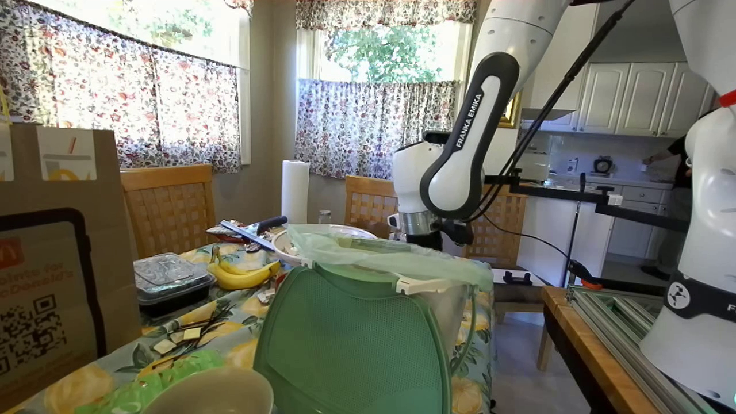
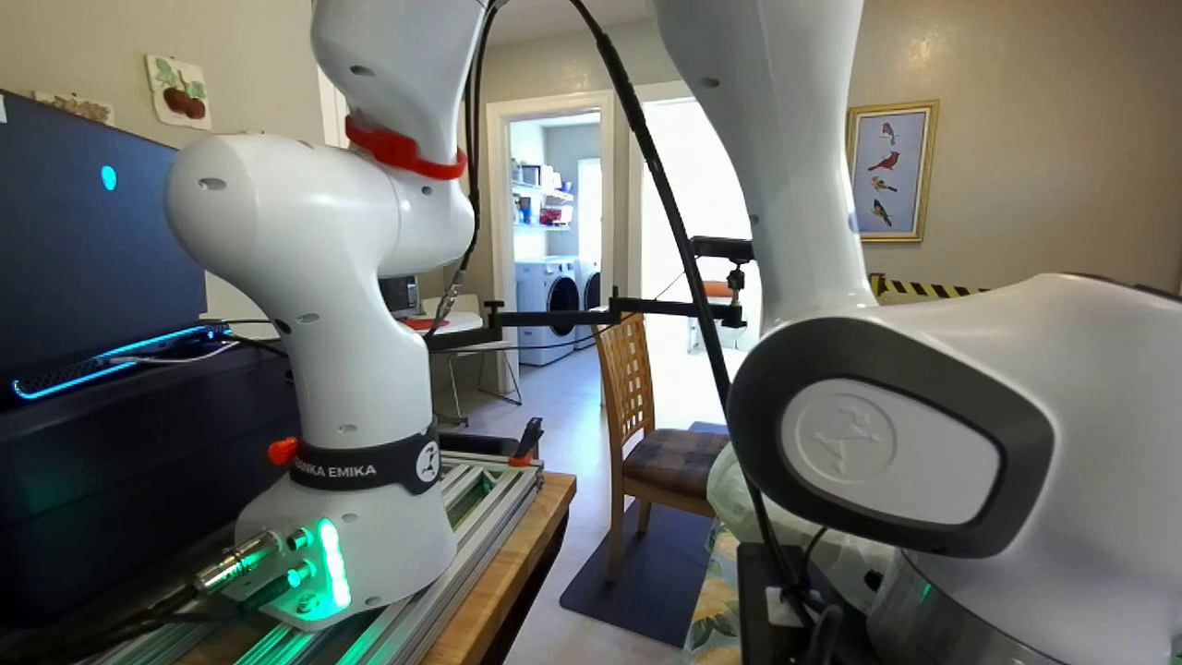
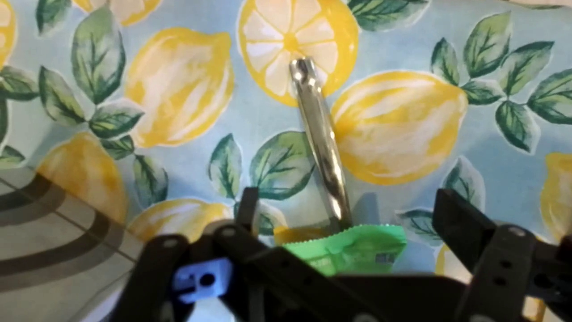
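Observation:
In the wrist view my gripper stands open above the lemon-print tablecloth (image 3: 375, 209), its two fingers wide apart. A shiny metal utensil handle (image 3: 322, 145) lies on the cloth, its near end reaching into the space between the fingers. Touching or overlapping that end is a green packet (image 3: 356, 247) with a crimped edge, partly covered by the gripper body. Neither is clasped. In exterior view 1 the green mesh bin (image 1: 352, 345) and its liner hide the fingers, and the arm reaches down behind them.
A green mesh bin stands tall at the table's near side. Beyond it are a white bowl (image 1: 283, 247), bananas (image 1: 241, 276), a black container (image 1: 172, 283) and paper towels (image 1: 295, 192). A paper bag (image 1: 62, 276) fills the left.

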